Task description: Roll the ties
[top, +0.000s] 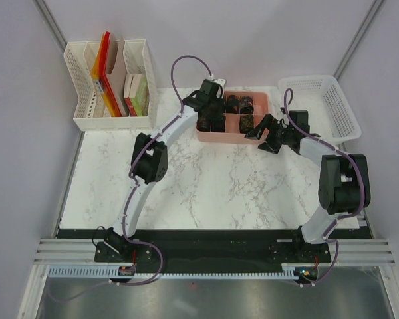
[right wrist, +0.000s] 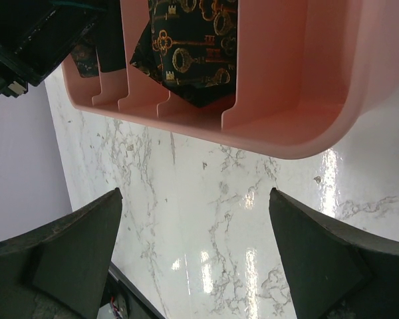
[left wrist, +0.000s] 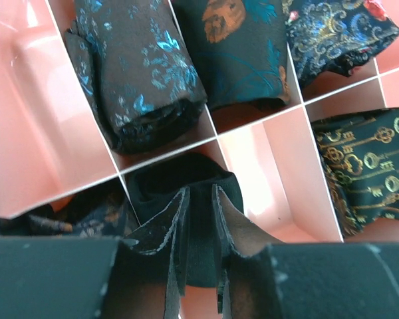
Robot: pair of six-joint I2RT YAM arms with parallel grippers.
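A pink divided box (top: 236, 138) holds several rolled, dark patterned ties in its compartments. In the left wrist view, a plain dark green rolled tie (left wrist: 213, 259) sits in a front compartment. My left gripper is shut on its cloth, with the tips down at the roll. Behind it lie a blue-flowered tie (left wrist: 143, 66) and a teal tie with an orange motif (left wrist: 236, 46); a key-patterned tie (left wrist: 369, 166) is to the right. Beside the box's front right corner, my right gripper stands open, with only tabletop showing between its fingers.
A white rack (top: 113, 123) with books and folders stands at the back left. An empty white basket (top: 322, 83) is at the back right, behind my right arm. The marble table (top: 206, 193) in front of the box is clear.
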